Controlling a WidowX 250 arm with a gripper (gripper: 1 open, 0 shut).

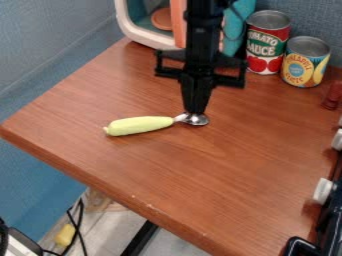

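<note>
My black gripper (195, 106) points straight down over the wooden table, its tip just above the metal head of a utensil (197, 119). The utensil has a pale yellow-green handle (139, 125) that extends left across the table. The fingers overlap in this view, so I cannot tell whether they are open or closed on anything.
Behind stand a tomato sauce can (266, 46), a yellow-label can (305, 64) and a white and teal bin (144, 20). A small red bottle (333, 96) and a black appliance (315, 240) line the right edge. The front and left of the table (160, 175) are otherwise clear.
</note>
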